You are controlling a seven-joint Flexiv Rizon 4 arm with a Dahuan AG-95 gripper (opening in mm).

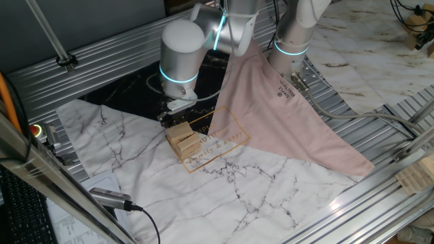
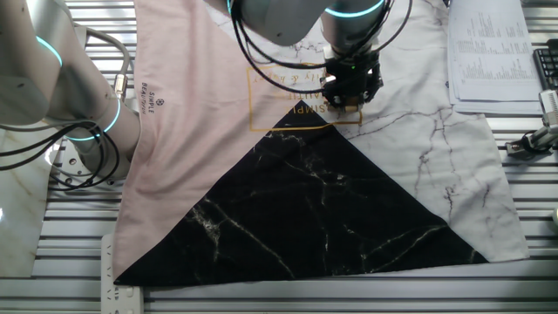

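A small stack of pale wooden blocks [image 1: 184,144] stands on the cloth [image 1: 271,186], at the edge of the gold-framed lettering. My gripper [image 1: 169,120] points down right behind the stack in exterior view 1, close to its top. Whether it touches the blocks cannot be made out. From the other side, in exterior view 2, the dark gripper [image 2: 353,98] covers nearly all of the stack. Its fingers are too dark and small to show how the fingers stand or whether anything is between them.
The cloth has white marble, black [image 2: 305,218] and pink [image 2: 183,96] areas, mostly bare. Papers [image 2: 495,61] and a keyboard [image 1: 24,210] lie beyond one side. A metal post [image 1: 68,163] crosses the near left of exterior view 1. Cables hang around the arm.
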